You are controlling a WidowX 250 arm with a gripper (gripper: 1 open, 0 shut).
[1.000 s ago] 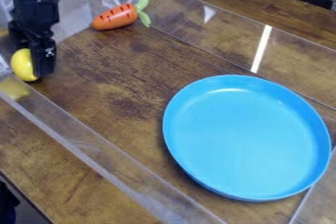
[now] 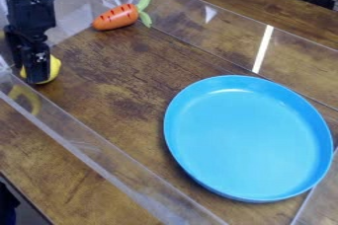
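Note:
My black gripper [image 2: 27, 56] is low at the left edge, over a yellow object [image 2: 47, 72] against the clear wall. The gripper hides part of the yellow object, and whether its fingers are open or shut on it is unclear. A large blue plate [image 2: 247, 137] lies at the right. An orange toy carrot [image 2: 117, 16] with green leaves lies at the top, behind the gripper.
Clear plastic walls run round the wooden surface, along the left and across the upper right. The middle of the wooden surface is bare, between the gripper and the plate.
The gripper has come down and shifted slightly at the left wall. The yellow object now shows further right, beside the fingers. The carrot and plate have not moved.

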